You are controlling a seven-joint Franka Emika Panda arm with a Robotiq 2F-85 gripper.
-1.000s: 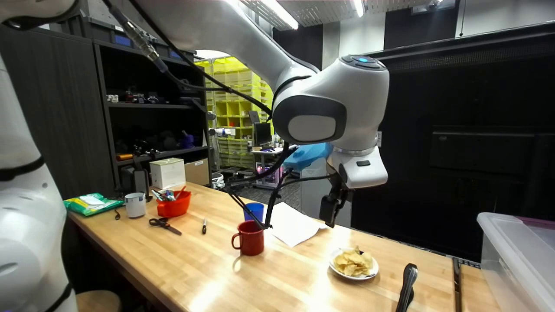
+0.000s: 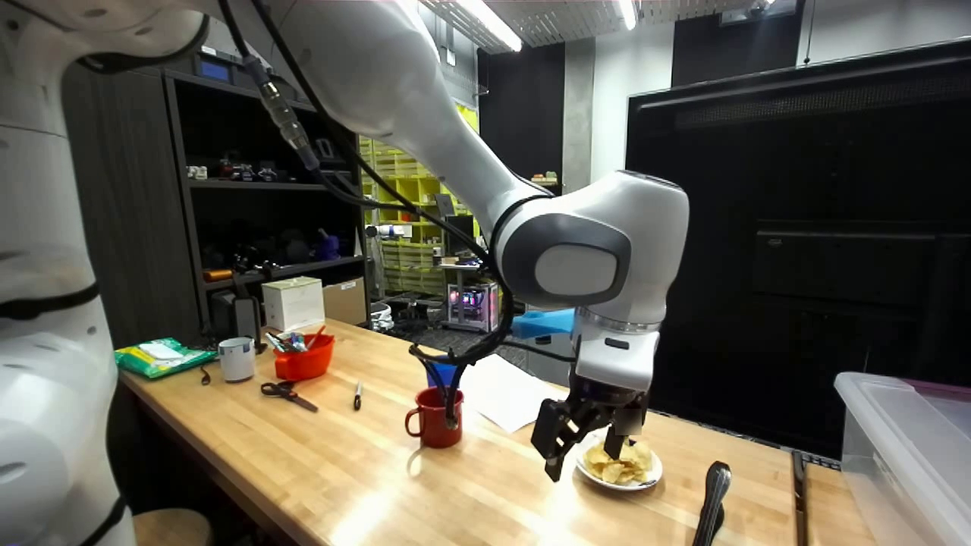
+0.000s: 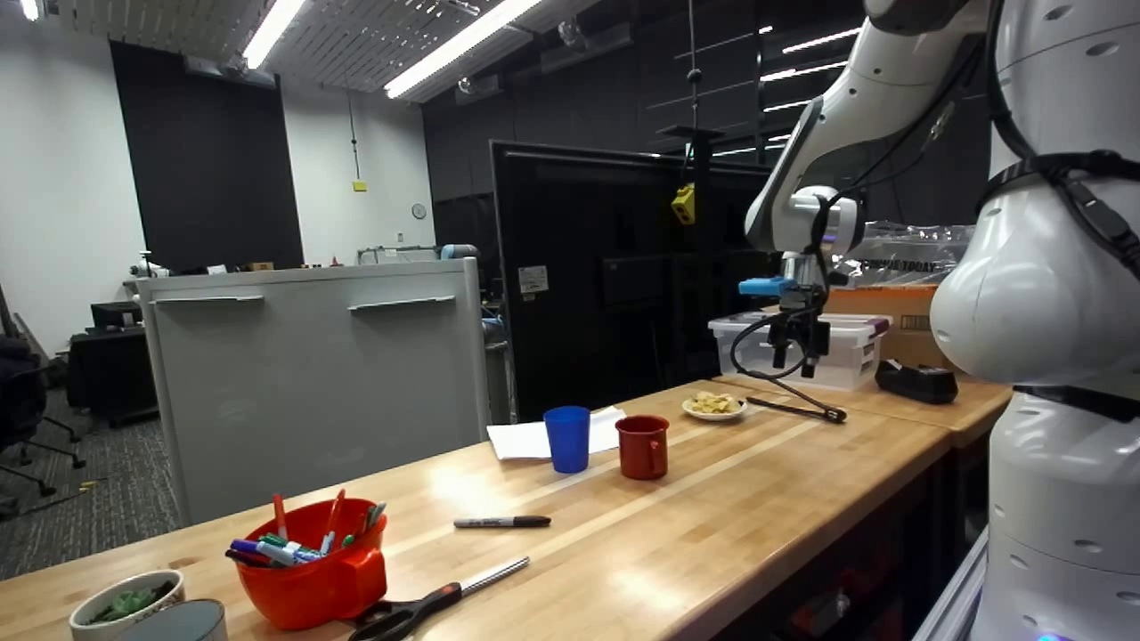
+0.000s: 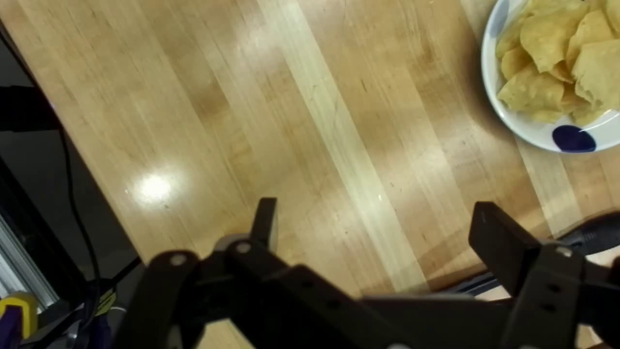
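My gripper is open and points down over the wooden table (image 4: 279,134), with only bare tabletop showing between its fingers. A white plate (image 4: 494,93) with a dark blue spot lies at the upper right of the wrist view, holding yellow chips (image 4: 558,64). In the first exterior view the gripper (image 2: 582,459) overlaps the left side of the plate (image 2: 628,485). From the second exterior view, the gripper (image 3: 796,363) hangs clearly above the table, to the right of the chips (image 3: 712,404).
A red mug (image 2: 439,418), a blue cup (image 3: 567,440) and white paper (image 2: 505,391) stand or lie further along the table. Black tongs or a similar long object (image 2: 712,505) lie near the plate. A clear plastic bin (image 2: 901,455) borders the right end.
The arm has come down toward the table, and the gripper has turned to point downward near the plate. The plate, mug and cup have stayed put.
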